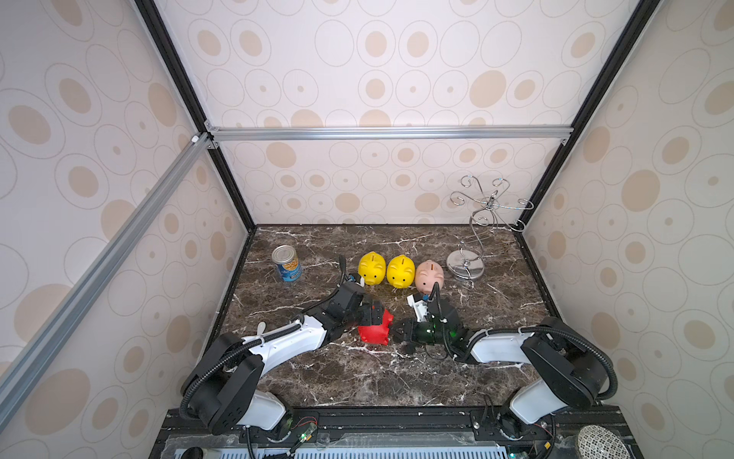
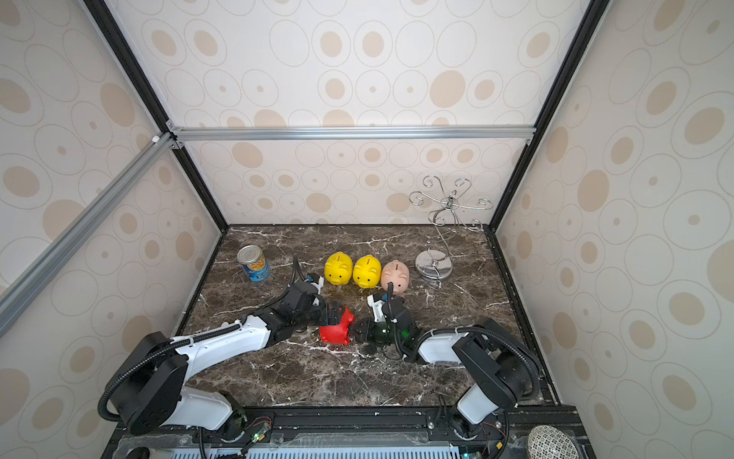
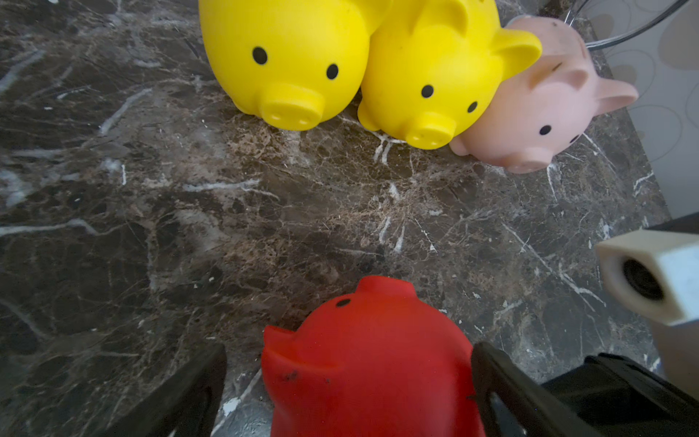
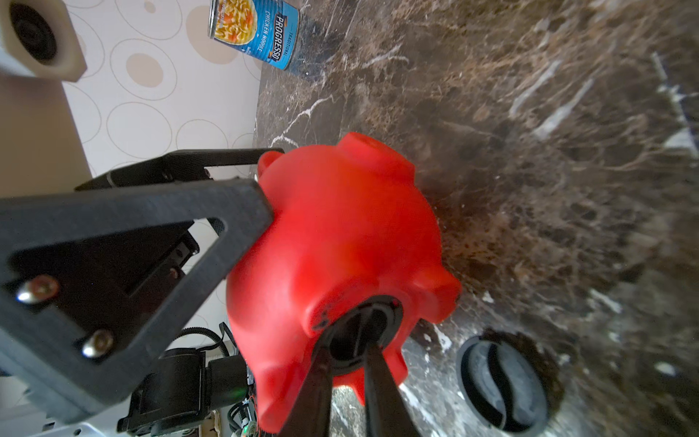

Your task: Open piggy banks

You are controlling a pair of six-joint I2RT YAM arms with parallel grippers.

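Observation:
The red piggy bank [image 4: 342, 218] lies on its side at the table's middle, its bottom hole showing open and dark in the right wrist view. A black plug [image 4: 502, 382] lies on the table beside it. My left gripper is open with its fingers either side of the red bank. My right gripper [image 1: 399, 330] is at the bank's bottom, fingers close to or in front of the hole; how far apart they stand is hard to tell. Two yellow banks [image 1: 371, 267] and a pink bank [image 1: 429, 277] stand behind.
A soup can [image 1: 287, 264] stands at the back left, and a metal stand [image 1: 465, 264] at the back right. The table's front strip is clear.

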